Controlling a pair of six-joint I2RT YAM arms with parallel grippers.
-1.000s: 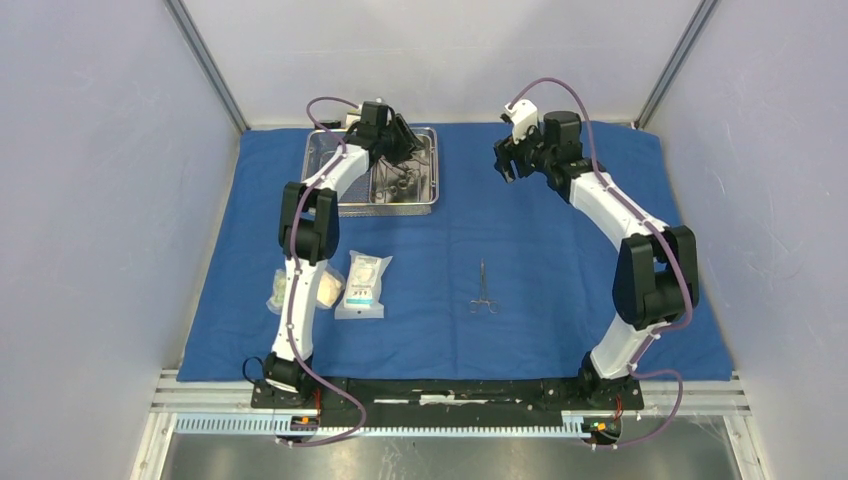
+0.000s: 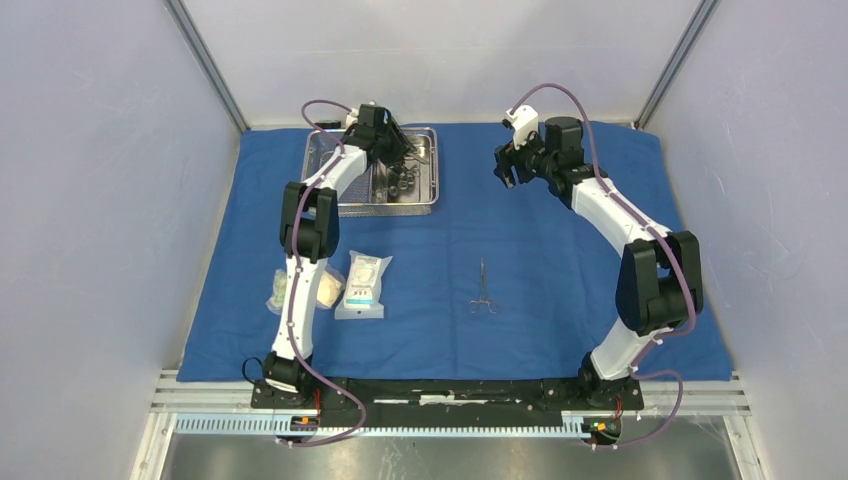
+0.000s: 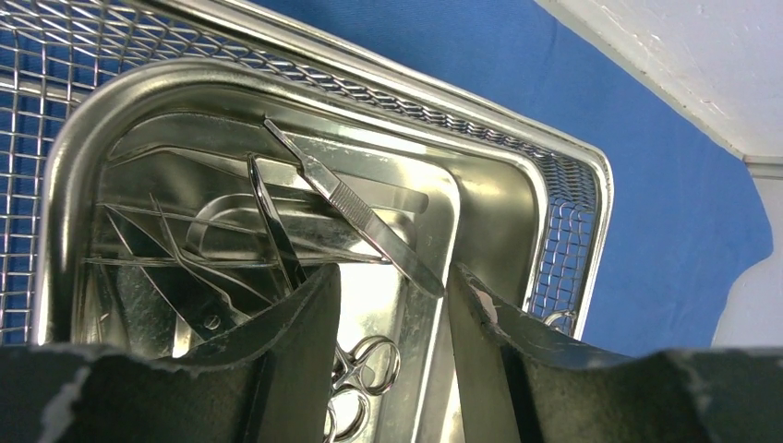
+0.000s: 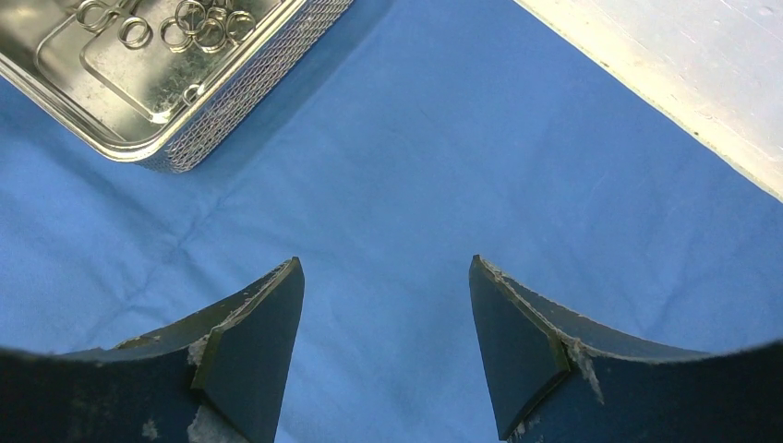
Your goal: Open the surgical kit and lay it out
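A metal tray (image 2: 436, 190) of instruments sits inside a wire mesh basket (image 3: 582, 217) at the back left. Over it hovers my left gripper, its fingers apart. A silver scalpel handle or forceps (image 3: 365, 219) lies slanted in the tray, its lower end between and just beyond the fingertips; whether they touch it I cannot tell. Several scissors-like tools with ring handles (image 3: 374, 365) lie around it, partly hidden by the left finger. My right gripper is open above bare blue cloth, right of the basket. One ring-handled clamp (image 2: 484, 290) rests on the cloth at front centre.
A white-labelled clear pouch (image 2: 363, 285) lies at front left, beside more bagged items (image 2: 329, 287) partly under the left arm. Blue cloth (image 2: 540, 330) is free at the centre and right. A pale wall stands behind the basket.
My left gripper has shifted slightly left and down in the top view, staying over the tray. The right gripper has moved only a little. The clamp and pouches have stayed in place.
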